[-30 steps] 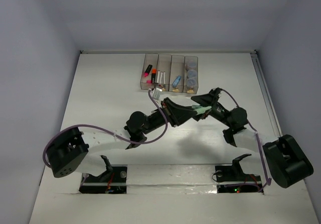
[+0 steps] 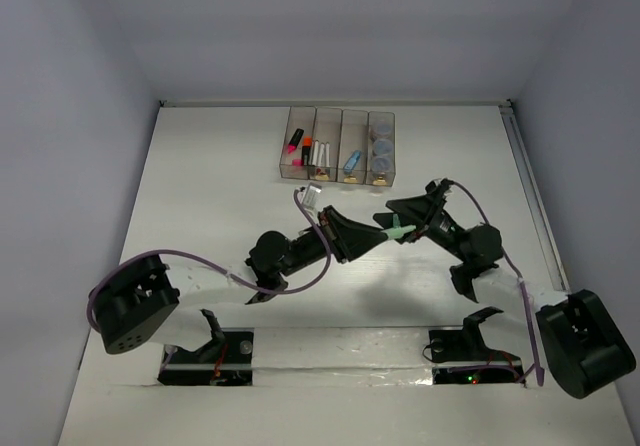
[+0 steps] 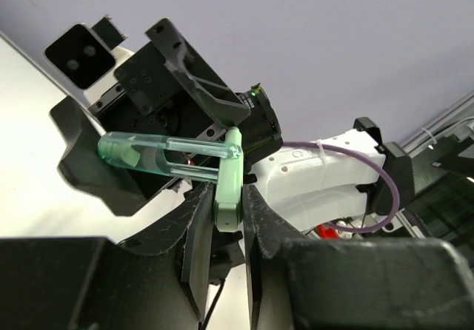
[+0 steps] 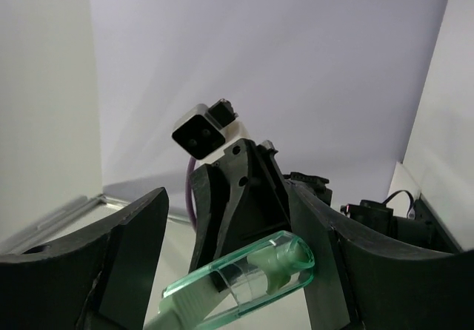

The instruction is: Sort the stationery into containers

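My left gripper point(image 2: 385, 234) is shut on the pale green bar of a translucent green stationery item point(image 3: 230, 186). The item is held above the table between my two arms. Its clear end reaches between the fingers of my right gripper point(image 2: 396, 223), which is partly open. In the right wrist view, the clear green end point(image 4: 278, 267) lies close to the right-hand finger point(image 4: 322, 263), with a gap to the left-hand finger point(image 4: 133, 256). I cannot tell whether that nearer finger touches it. A clear divided organizer point(image 2: 355, 114) stands at the back of the table.
The organizer holds a black marker point(image 2: 295, 139), an orange-and-black marker point(image 2: 306, 152), white sticks point(image 2: 321, 154), a blue item point(image 2: 352, 162) and round pieces point(image 2: 382, 147). White table point(image 2: 200, 186) is bare to the left and right of it.
The green item and both grippers have shifted slightly toward the front of the table. My left arm moved slightly toward the front of the table. The organizer's contents look unchanged.
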